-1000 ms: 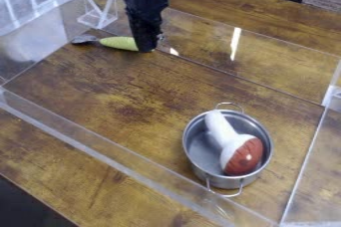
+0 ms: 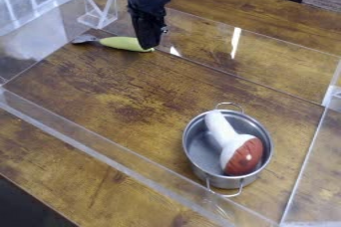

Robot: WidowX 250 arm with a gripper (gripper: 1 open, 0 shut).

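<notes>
My dark gripper hangs at the top centre, just above and beside a yellow-green object, like a corn cob, with a grey piece at its left end, lying near the back left. Whether anything is between the fingers is too small to tell; the object appears to lie on the wooden surface. A metal pot with two handles stands at the lower right, holding a white item with a reddish-brown round end.
Clear plastic walls border the wooden work area on several sides. The middle and left front of the surface are clear.
Over the last second my gripper has risen slightly from beside the yellow-green object. The pot and objects look unmoved.
</notes>
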